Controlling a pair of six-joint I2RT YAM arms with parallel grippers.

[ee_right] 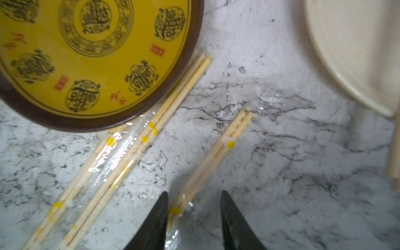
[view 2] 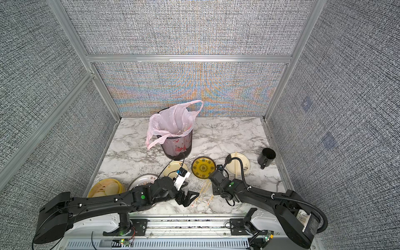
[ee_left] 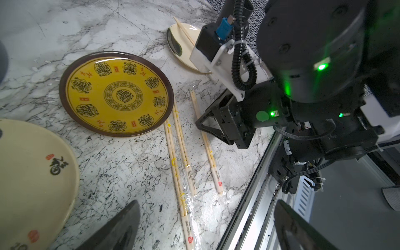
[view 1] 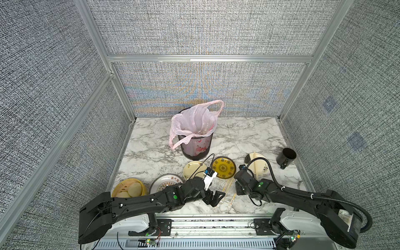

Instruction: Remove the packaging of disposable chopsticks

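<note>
A clear-wrapped chopstick packet [ee_right: 208, 164] lies on the marble table, passing under my right gripper. Its fingers are spread apart, the packet's near part close to the left finger [ee_right: 156, 223]; whether they touch I cannot tell. Left of it lie two more packets, one [ee_right: 135, 150] longer in sight and another [ee_right: 79, 183] whose far end is hidden at the yellow plate [ee_right: 93, 118]. Their clear film glints between them. My left gripper is open above the table, with the packets in view between its wide-set fingers and nothing held.
Bare chopsticks [view 1: 255, 160] rest on a cream plate [view 1: 263, 166] at the right, near a black mug [view 1: 286, 158]. A bin lined with a pink bag [view 1: 195, 125] stands behind. More plates and a yellow basket [view 1: 129, 188] occupy the left; the back right is clear.
</note>
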